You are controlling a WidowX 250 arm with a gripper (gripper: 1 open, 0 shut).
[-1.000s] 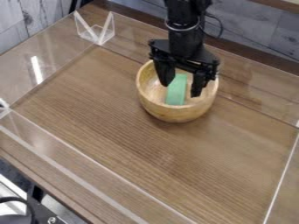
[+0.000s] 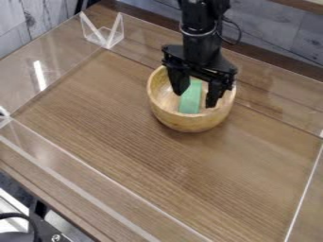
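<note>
A wooden bowl [image 2: 188,121] sits on the brown table, upper middle, with a pale green object [image 2: 191,98] inside it, slightly left of its middle. My black gripper [image 2: 195,83] hangs over the bowl from the top of the view, open, with one finger on each side above the bowl and the green object below and between them. Whether the fingers touch the object cannot be told.
The wooden table [image 2: 101,161] is clear to the left, front and right. A small clear wire-like or plastic item [image 2: 105,30] is at the upper left edge. A dark cable lies at the lower left corner.
My gripper has shifted very slightly; the bowl and green object look almost the same.
</note>
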